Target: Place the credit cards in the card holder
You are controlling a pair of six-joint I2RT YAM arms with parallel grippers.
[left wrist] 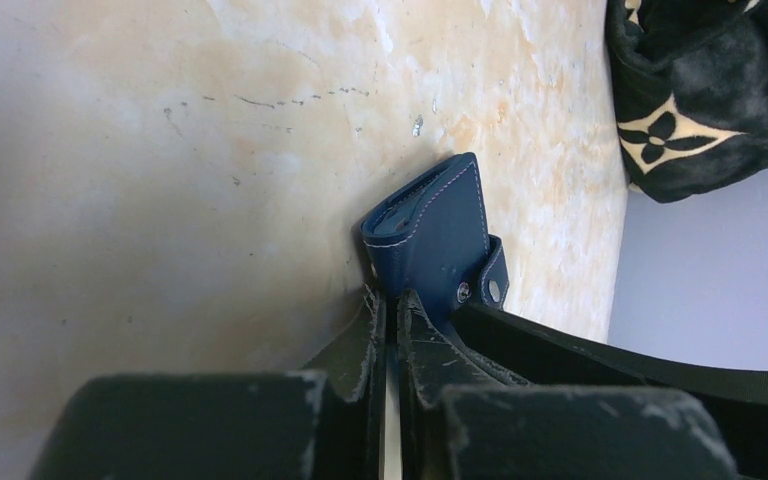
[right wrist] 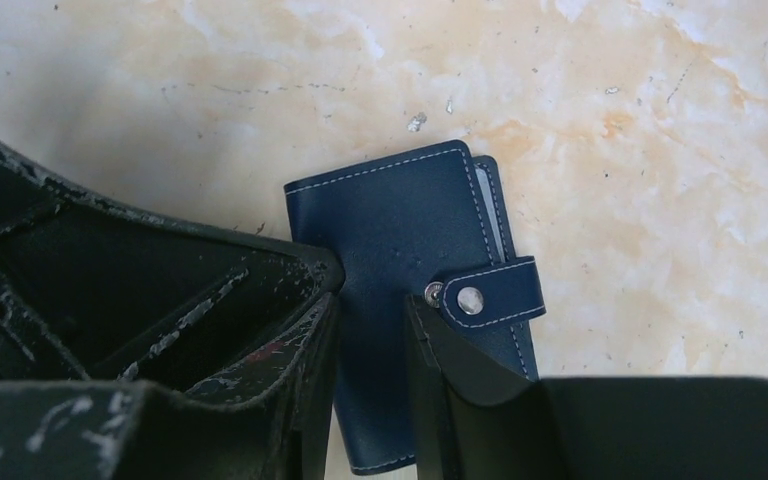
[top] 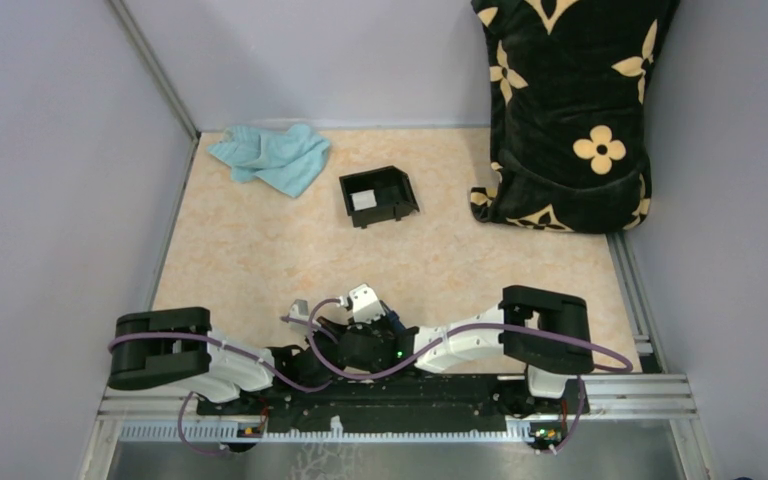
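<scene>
A dark blue card holder [right wrist: 390,200] lies on the table near the arms, its strap [right wrist: 495,293] with snap studs on the right side. A pale strip [right wrist: 490,212] shows between its covers there. In the left wrist view, my left gripper is shut on the near left edge of the card holder [left wrist: 440,230]. Over the middle of the holder, my right gripper stands part open, nothing seen held between its fingers. From above, the arms hide most of the holder. No credit card can be made out for certain.
A black open box [top: 393,190] with a white flat item [top: 363,200] inside stands at the back. A light blue cloth [top: 275,155] lies back left, a black patterned cushion [top: 570,120] back right. The table's middle is clear.
</scene>
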